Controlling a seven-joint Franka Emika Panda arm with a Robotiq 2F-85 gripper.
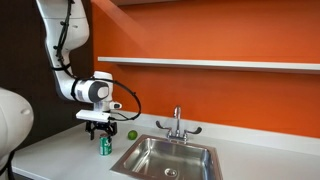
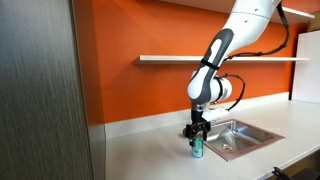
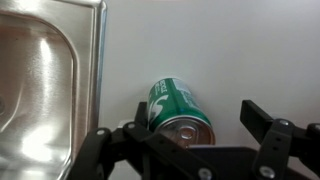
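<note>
A green can stands upright on the white counter, its silver top toward the wrist camera. My gripper is open above it, with the can's top between the fingers in the wrist view. The left finger looks much closer to the can than the right finger; whether it touches cannot be told. From the first exterior side, the gripper is pointed down just over the can. The second exterior view also shows the can below the fingers.
A steel sink with a faucet is set into the counter beside the can. A small round green object lies farther back near the wall. Counter in front of a grey panel is clear, and a white shelf runs above.
</note>
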